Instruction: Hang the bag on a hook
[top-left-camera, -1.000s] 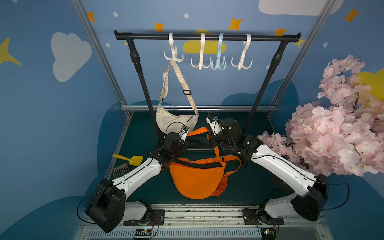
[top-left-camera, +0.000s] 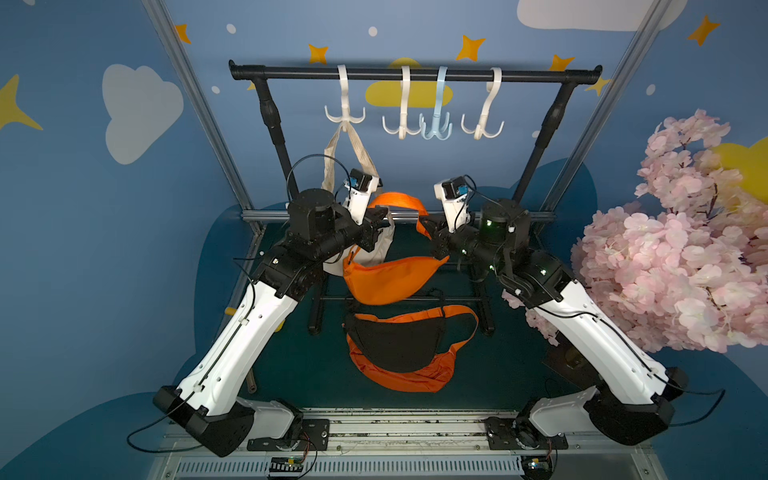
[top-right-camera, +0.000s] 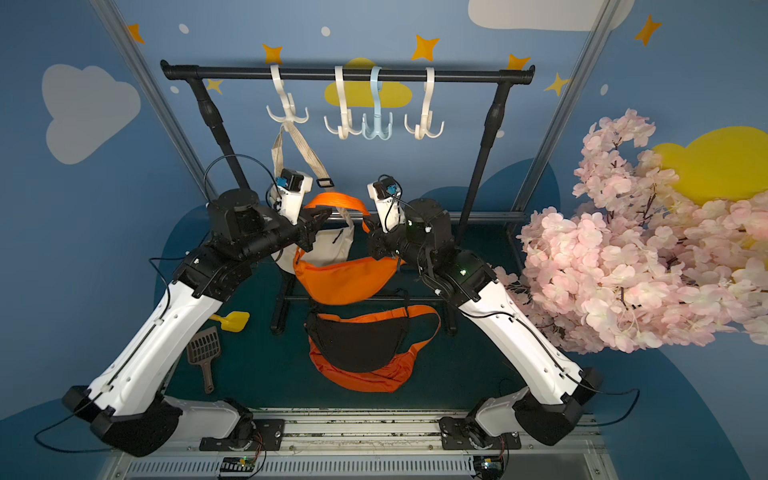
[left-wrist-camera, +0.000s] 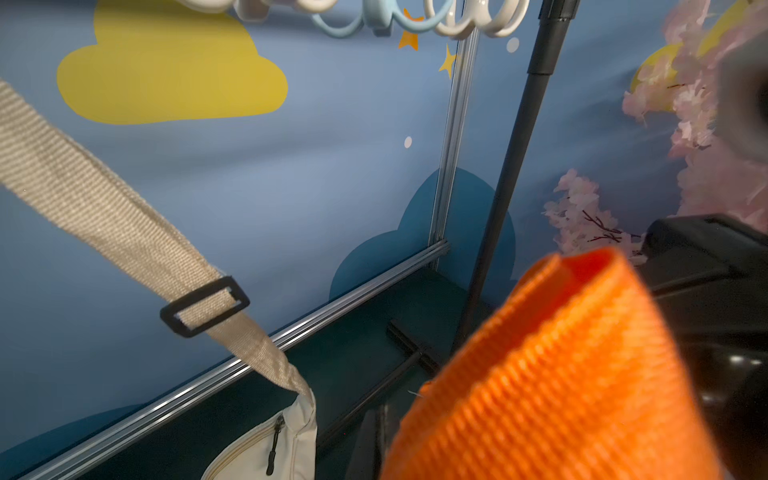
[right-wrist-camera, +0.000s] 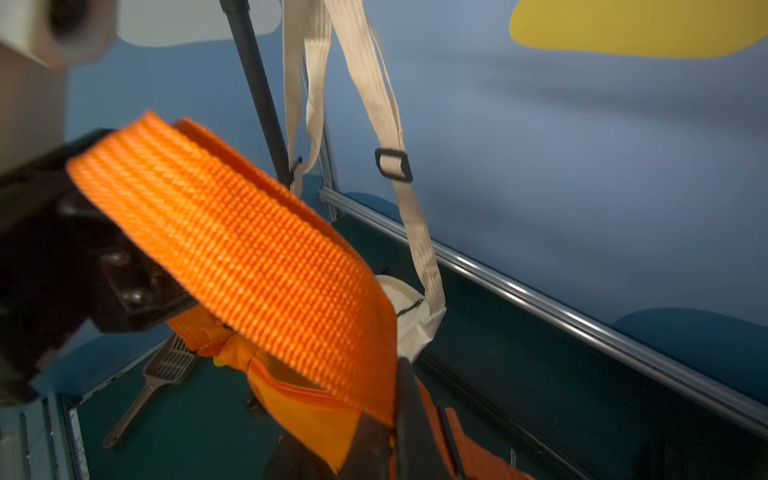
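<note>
An orange bag (top-left-camera: 390, 281) hangs in the air below both arms, its body clear of the floor. Its orange strap (top-left-camera: 401, 199) arches between the two grippers. My left gripper (top-left-camera: 385, 216) is shut on one side of the strap, and my right gripper (top-left-camera: 425, 225) is shut on the other; the strap (right-wrist-camera: 264, 264) runs down to the right fingers in the right wrist view. Above, the rack carries a white hook (top-left-camera: 405, 120), a light blue hook (top-left-camera: 437, 126) and another white hook (top-left-camera: 483, 128), all bare. The strap stands apart from every hook.
A beige bag (top-right-camera: 329, 248) hangs from the leftmost white hook (top-left-camera: 344, 116), close behind the left gripper. On the floor lies an orange and black bag (top-left-camera: 404, 372). A yellow shovel (top-right-camera: 233, 321) and a scoop (top-right-camera: 204, 348) lie at left. Pink blossoms (top-left-camera: 656, 256) fill the right.
Both arms have risen and reached toward the rack, lifting the orange bag by its strap. The orange and black bag beneath is now largely uncovered.
</note>
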